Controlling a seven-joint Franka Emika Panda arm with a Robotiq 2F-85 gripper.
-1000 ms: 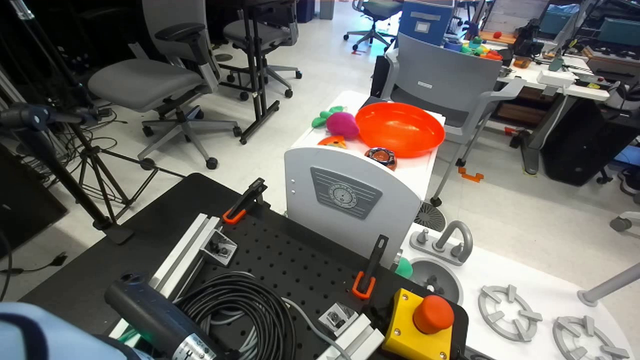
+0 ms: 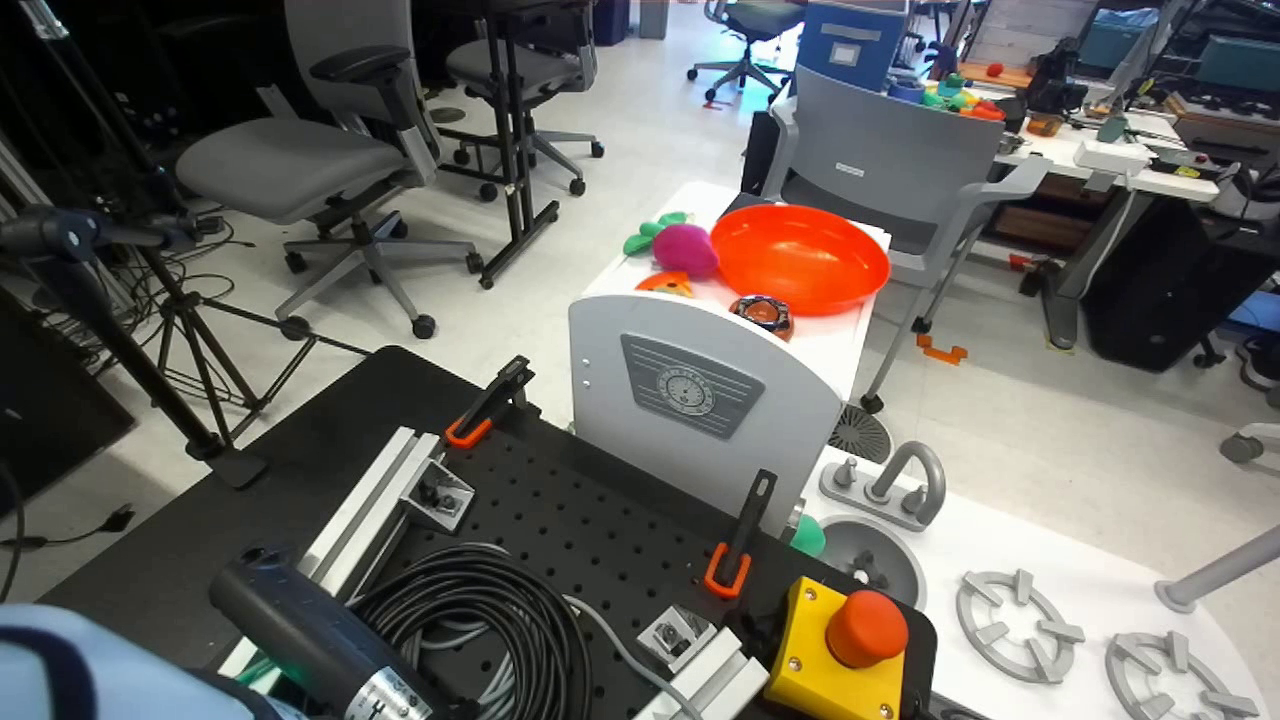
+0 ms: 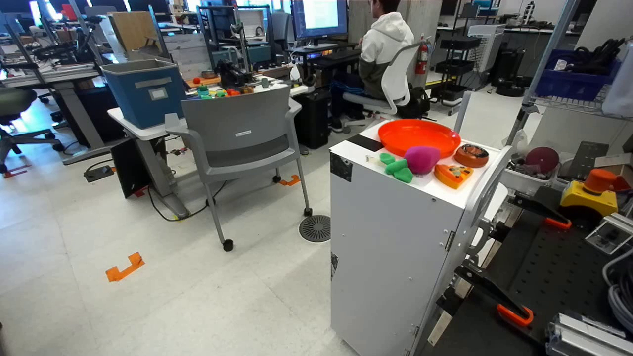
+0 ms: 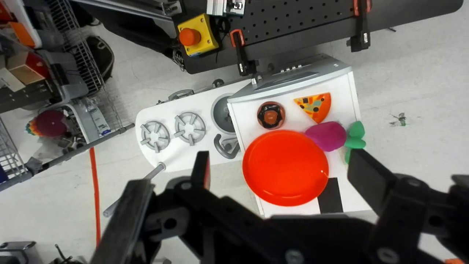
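In the wrist view my gripper stands open, its dark fingers wide apart with nothing held between them. Beneath it, well below, a red-orange plate [image 4: 285,168] rests on a white cabinet top [image 4: 349,99]. Touching or close to the plate's upper right lies a purple toy eggplant [image 4: 327,135] with a green stem [image 4: 355,134]. A toy pizza slice [image 4: 316,107] and a brown donut [image 4: 270,115] sit between the plate and the cabinet's grey panel [image 2: 708,372]. Neither exterior view shows the gripper.
Beside the cabinet is a white toy counter with a sink [image 4: 222,115], a curved faucet [image 2: 921,470] and burners [image 4: 189,128]. A black perforated table [image 2: 576,528] holds clamps, coiled cable and a yellow box with an emergency stop button [image 2: 867,628]. A chair [image 3: 240,133] stands behind the cabinet.
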